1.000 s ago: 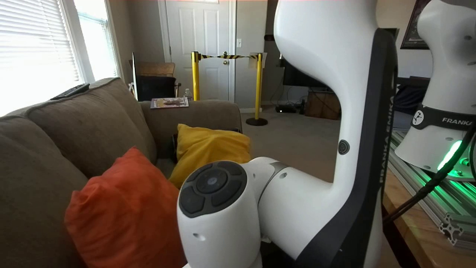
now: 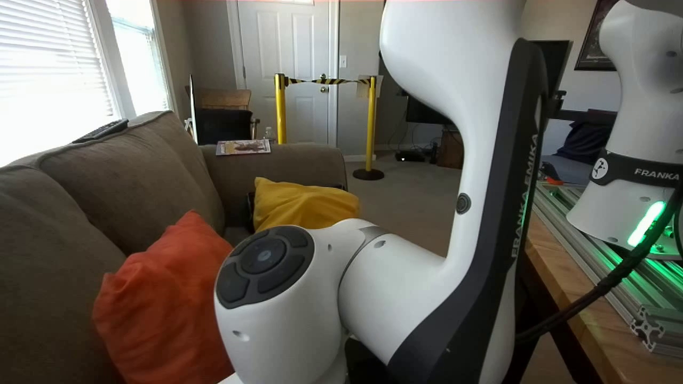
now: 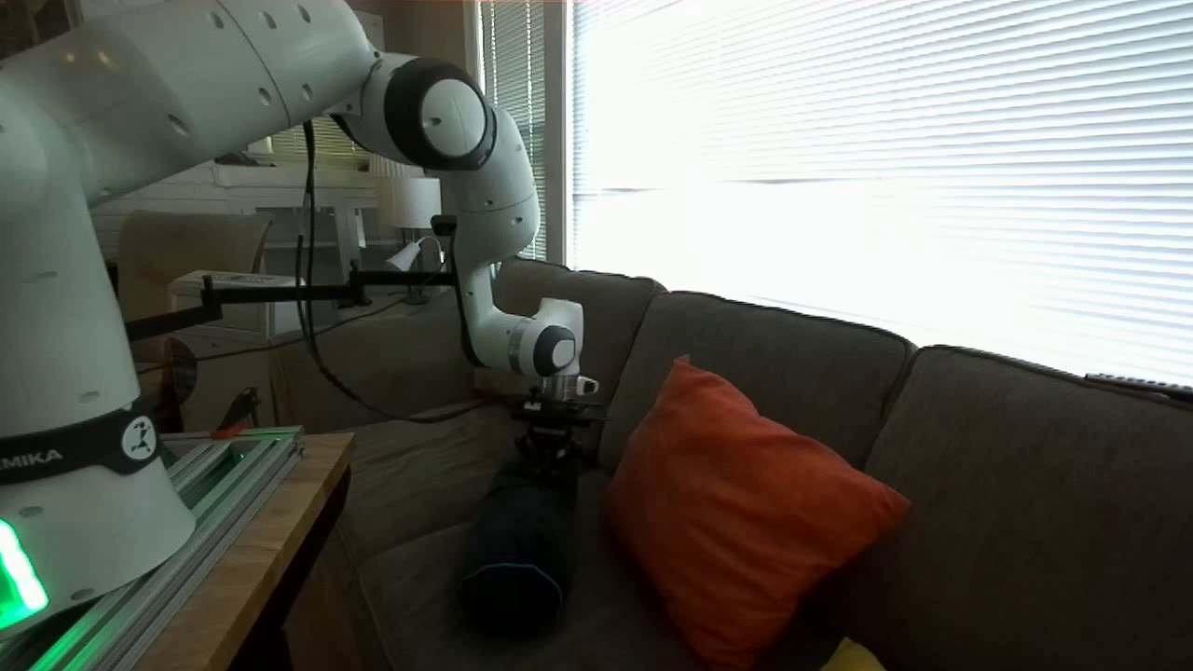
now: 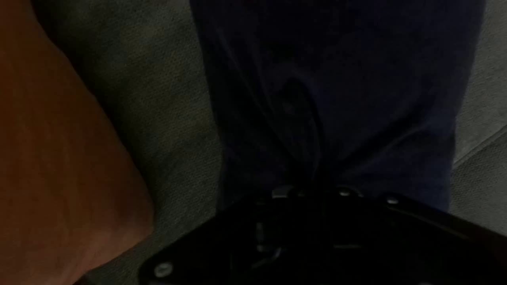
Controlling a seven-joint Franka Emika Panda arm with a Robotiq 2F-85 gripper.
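A dark navy pillow [image 3: 514,537] with a thin pale line across its near end lies on the sofa seat. My gripper [image 3: 548,449] points down at its far end. In the wrist view the pillow's navy fabric [image 4: 361,104] is drawn into folds that run into my gripper, which is shut on it. The fingertips are very dark and partly lost in the cloth. Beside the navy pillow an orange pillow [image 3: 744,514] leans against the sofa back. In exterior view 1 the arm's wrist hides the gripper and the navy pillow.
A yellow pillow [image 2: 301,204] rests near the far armrest, where a magazine [image 2: 243,147] lies. The sofa back [image 3: 772,347] rises behind the pillows. A wooden table [image 3: 240,604] bears the arm's base, and a cable [image 3: 335,380] hangs from the arm.
In exterior view 1 the arm's wrist and forearm have shifted left, closer to the sofa back and now overlapping more of the orange pillow. The orange and yellow pillows stay in place.
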